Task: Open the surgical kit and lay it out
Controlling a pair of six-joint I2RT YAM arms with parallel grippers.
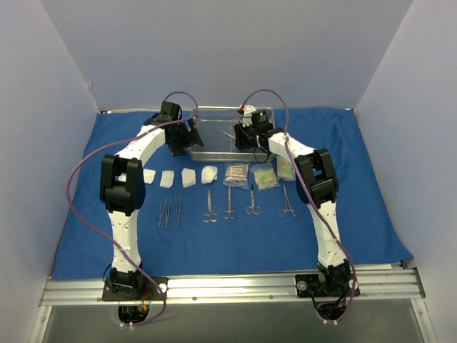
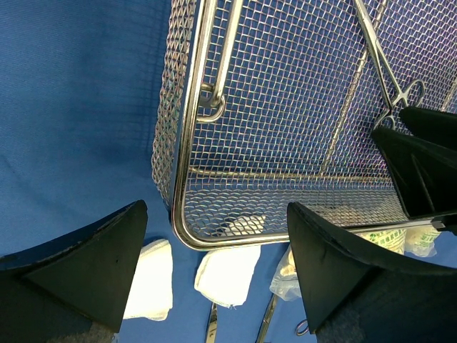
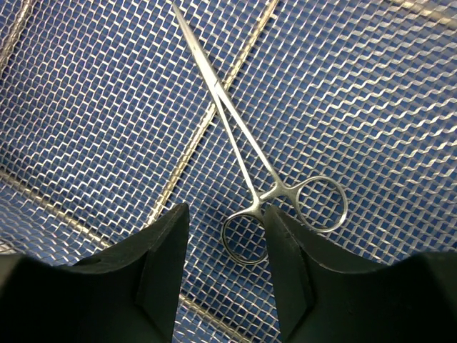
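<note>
In the wire mesh tray point(image 1: 214, 151) lies one long pair of ringed steel forceps point(image 3: 248, 143), seen large in the right wrist view. My right gripper is open just over the ringed end, with one finger over a ring and nothing clearly held. At the tray's left end, my left gripper stands open above the rim, empty, with the right gripper's black fingers point(image 2: 414, 171) at the right of its view.
Below the tray on the blue cloth point(image 1: 364, 207) lie a row of white gauze pads point(image 1: 188, 177), bagged packs point(image 1: 236, 174) and, nearer, several tweezers and scissors point(image 1: 209, 209). The cloth's outer sides and front are clear.
</note>
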